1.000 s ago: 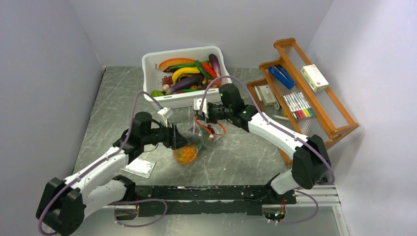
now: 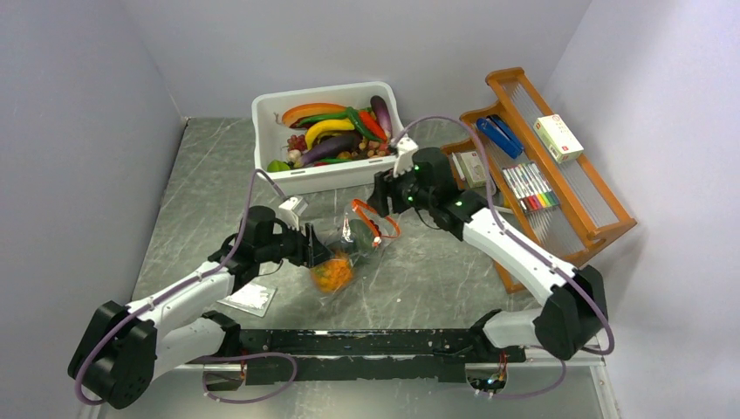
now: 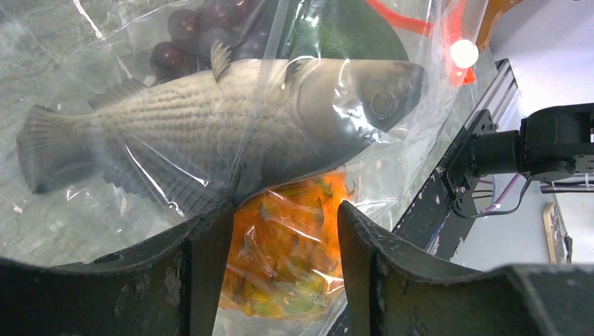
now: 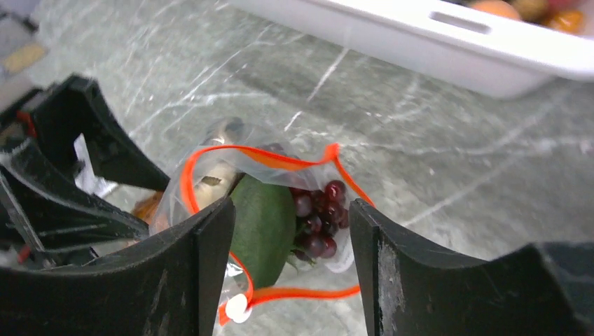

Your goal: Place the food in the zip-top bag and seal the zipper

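A clear zip bag (image 2: 349, 279) with an orange zipper (image 4: 277, 161) lies on the grey table, holding a fish (image 3: 273, 119), orange produce (image 3: 280, 259), a dark green item (image 4: 259, 231) and grapes (image 4: 322, 231). Its mouth gapes in the right wrist view. My left gripper (image 2: 314, 249) is at the bag's lower part, fingers apart over the orange produce. My right gripper (image 2: 384, 192) is open above the bag's mouth, with the grapes seen below, between its fingers.
A white bin (image 2: 288, 180) of vegetables stands at the back. A wooden rack (image 2: 611, 214) with markers and boxes is on the right, a flat packet (image 2: 249, 298) at front left. The table's left part is mostly clear.
My right gripper has risen away from the bag's mouth and shifted right. My left gripper has shifted only slightly right.
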